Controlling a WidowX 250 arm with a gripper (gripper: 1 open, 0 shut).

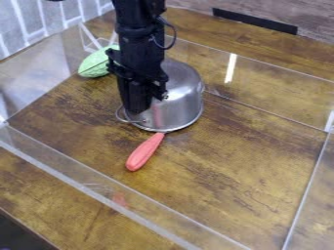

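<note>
My black arm comes down from the top centre, and its gripper (139, 99) is at the left front side of a shiny metal pot (179, 104), partly covering it; whether anything is between the fingers is hard to see. A pink-red elongated object (144, 153) lies on the wooden table, just in front of the pot and below the gripper, apart from it. A pale green oblong object (94, 64) lies behind the arm on the left, partly hidden by it.
The wooden table (248, 166) has clear room on the right and at the front left. Transparent panels or edges run along the left, front and right of the work area.
</note>
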